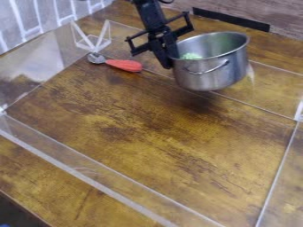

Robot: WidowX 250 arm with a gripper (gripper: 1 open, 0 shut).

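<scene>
A steel pot (215,72) with a side handle is held up, tilted, off the surface at the upper right of the camera view, something pale green inside it. My black gripper (172,57) is at the pot's left rim, seemingly shut; whether the rim is between its fingers is hard to tell. A red-handled utensil (124,65) with a metal head lies to the left of the gripper.
A white wire-like object (91,40) is at the upper left. Clear plastic edging borders the wooden surface (130,142). The front and middle of the surface are free.
</scene>
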